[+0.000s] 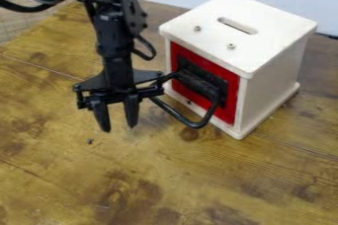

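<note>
A white wooden box stands at the right, with a slot in its top and a red front panel carrying a black fitting. My black gripper is left of the box, low over the table, its two fingers pointing down and apart with nothing seen between them. A black bent metal handle loops from the box's front toward the gripper area.
The wooden table is clear in the foreground and to the left. A pale wall stands behind the box. A grid-like surface shows at the far upper left.
</note>
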